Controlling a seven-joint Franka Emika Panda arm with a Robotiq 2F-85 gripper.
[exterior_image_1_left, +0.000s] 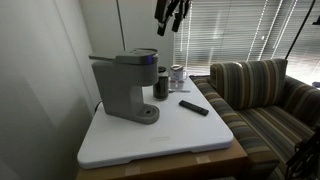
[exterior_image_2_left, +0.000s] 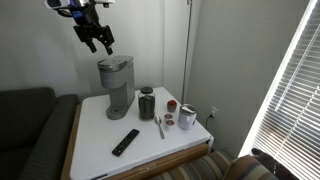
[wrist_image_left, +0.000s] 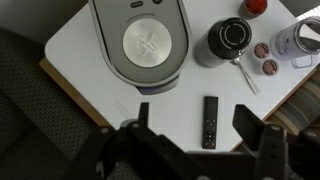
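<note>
My gripper (exterior_image_1_left: 168, 30) is open and empty, high over the white table (exterior_image_1_left: 165, 140). In the second exterior view the gripper (exterior_image_2_left: 101, 48) hangs just above the grey coffee maker (exterior_image_2_left: 117, 88). The wrist view looks down on the coffee maker's round lid plate (wrist_image_left: 148, 42), beyond the left fingertip. A black remote (wrist_image_left: 210, 122) lies flat on the table, below the gap between the fingers. Past it stand a dark-lidded jar (wrist_image_left: 229, 38) and a spoon (wrist_image_left: 245, 76). Nothing touches the fingers.
Two small pods (wrist_image_left: 265, 58), a red-topped container (exterior_image_2_left: 172, 105) and a light mug (exterior_image_2_left: 187, 117) stand toward the table's far side. A striped armchair (exterior_image_1_left: 250, 85) is beside the table. The table's front is clear.
</note>
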